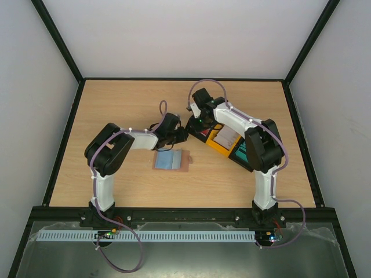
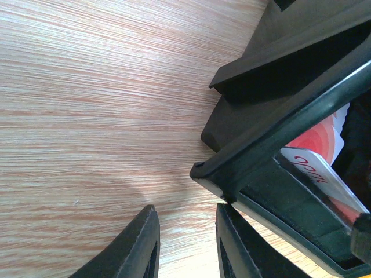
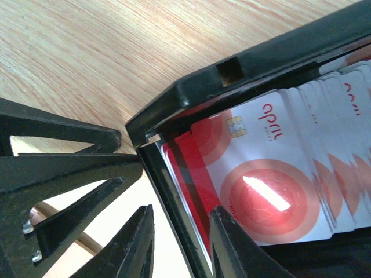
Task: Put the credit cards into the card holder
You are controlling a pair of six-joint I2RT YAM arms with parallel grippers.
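White and red credit cards [image 3: 261, 168] lie stacked in the end compartment of a black tray [image 3: 232, 69], a red card [image 3: 194, 179] at their near edge. My right gripper stands open over the tray's end wall, its fingers apart and one tip against the red card's edge. At the tray's outer corner is my left gripper. Bare wood shows between its fingers, one tip close to the corner, and whether they grip the tray's edge I cannot tell. The open card holder [image 1: 170, 160], brown with blue and grey inside, lies below the left gripper in the top view.
The tray runs down to the right with a yellow section [image 1: 223, 139] and a black section of teal items [image 1: 242, 152]. Both arms meet closely at its upper left end. The table [image 1: 116, 179] is clear in front and behind.
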